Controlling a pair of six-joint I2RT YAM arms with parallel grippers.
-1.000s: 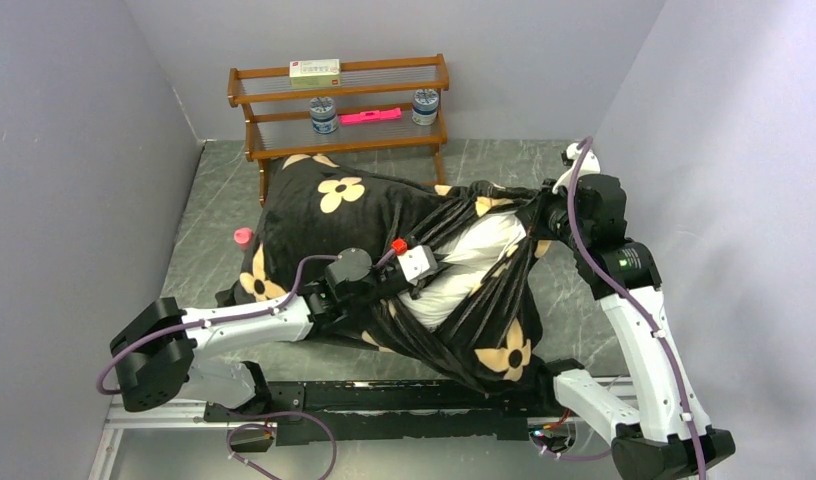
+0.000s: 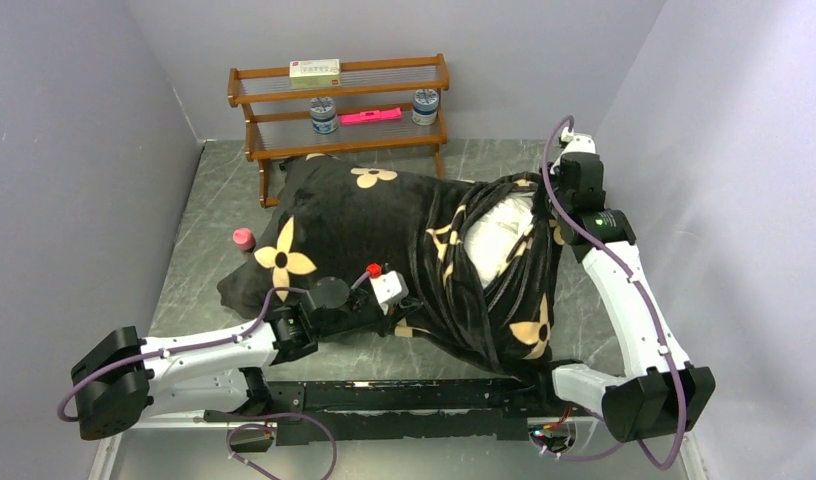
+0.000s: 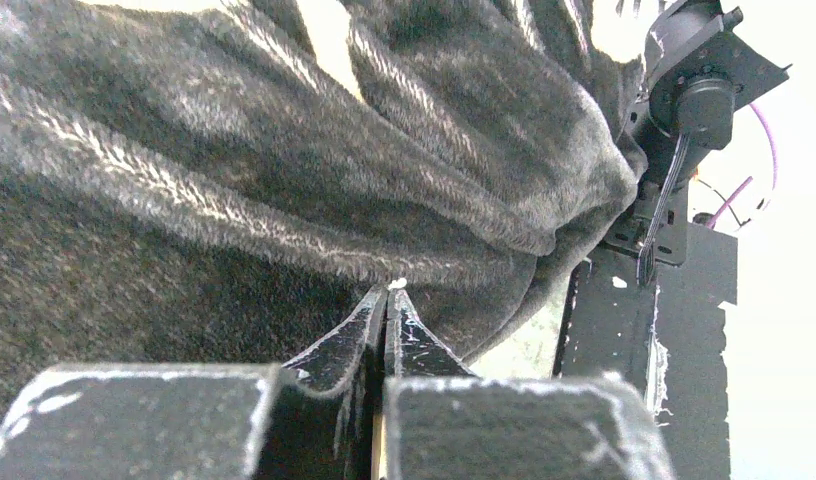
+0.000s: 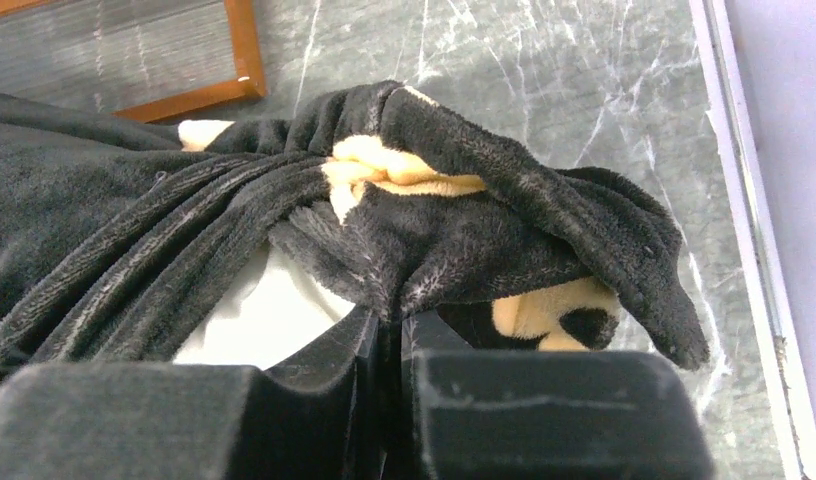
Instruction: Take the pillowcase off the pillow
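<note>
The black pillowcase (image 2: 354, 220) with cream flowers lies bunched across the table, white pillow (image 2: 494, 240) showing through its gathered opening at right. My left gripper (image 2: 404, 305) is low at the front-middle; in its wrist view the fingertips (image 3: 394, 292) are closed on dark plush fabric. My right gripper (image 2: 552, 180) is at the back right corner; in the right wrist view dark bunched cloth (image 4: 434, 240) runs down between its fingers, with white pillow beside it. Whether those fingers are fully closed is hard to tell.
A wooden rack (image 2: 344, 140) with jars and boxes stands at the back. A pink object (image 2: 243, 238) sits at the left. Bare table shows at the left and right edges; grey walls enclose both sides.
My left gripper moved toward the front and slightly left, dragging cloth, which now covers more of the pillow. My right gripper moved toward the back.
</note>
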